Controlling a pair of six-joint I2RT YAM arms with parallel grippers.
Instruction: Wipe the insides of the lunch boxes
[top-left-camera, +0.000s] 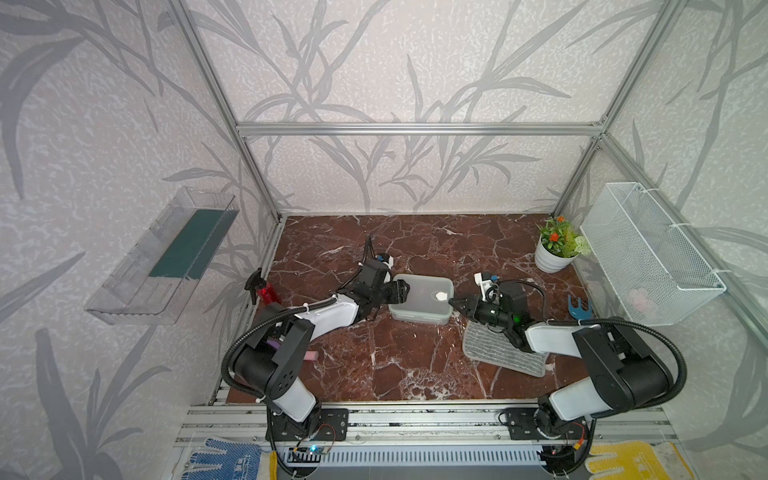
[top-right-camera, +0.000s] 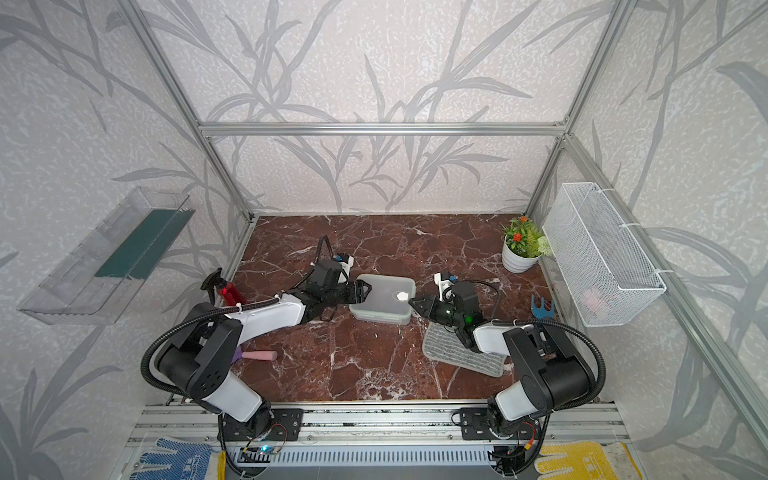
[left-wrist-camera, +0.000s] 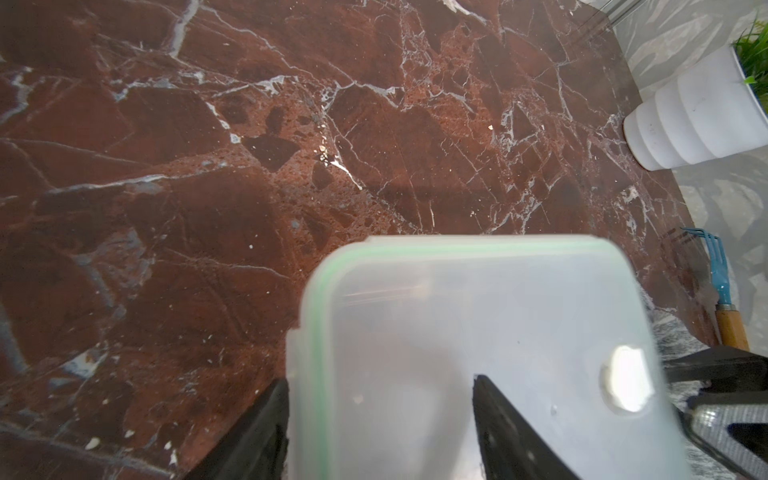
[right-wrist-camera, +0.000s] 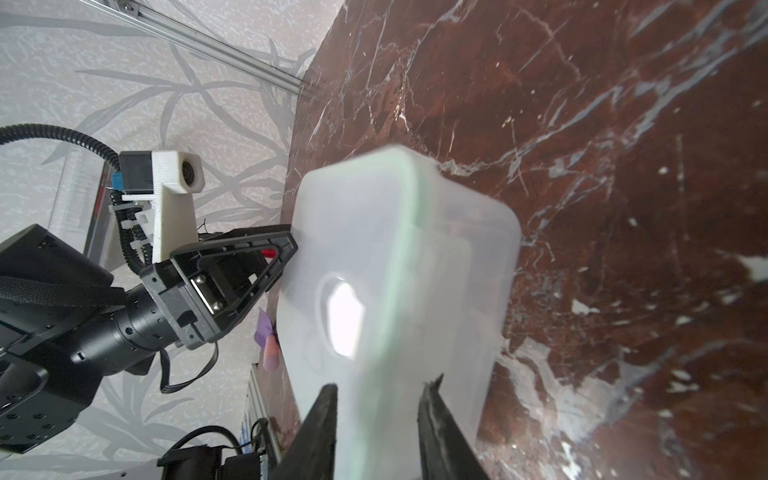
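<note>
A translucent lunch box (top-left-camera: 421, 299) with its pale lid (left-wrist-camera: 480, 336) on sits mid-table between both arms. At its left end is my left gripper, fingers apart, one by the box's side edge and the other over the lid. My right gripper is at the right end, its fingers parted less widely, the lid's greenish rim passing between them. Whether either finger pair touches the box is unclear. The box's inside is closed off by the lid. A grey ribbed cloth (top-left-camera: 496, 349) lies flat under the right arm.
A potted plant (top-left-camera: 553, 249) and a blue garden fork (top-left-camera: 579, 308) stand at the right, below a white wire basket (top-left-camera: 652, 264). A red spray bottle (top-left-camera: 266, 293) and a pink handle (top-left-camera: 310, 355) are at the left. Behind the box the table is clear.
</note>
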